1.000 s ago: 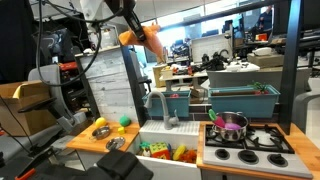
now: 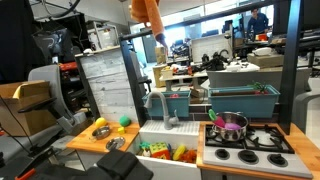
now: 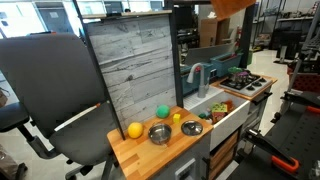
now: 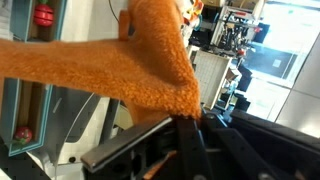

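Note:
An orange cloth (image 4: 110,75) fills much of the wrist view, and my gripper is shut on it there, its black fingers partly covered by the fabric. In exterior view 1 the cloth (image 2: 148,14) hangs at the top edge, high above the counter and sink; the gripper itself is out of that view. Exterior view 2 shows part of the cloth (image 3: 230,8) at its upper edge.
A pot (image 2: 229,125) with something pink inside stands on the stove (image 2: 250,148). The sink holds several colourful toy foods (image 2: 180,153). Metal bowls (image 3: 160,133) and a yellow ball (image 3: 135,130) lie on the wooden counter. A faucet (image 2: 163,108) rises behind the sink.
The arm, visible at the top of exterior view 1 a second ago, has risen mostly out of frame. The cloth has gone up with it and now shows only at the upper edge.

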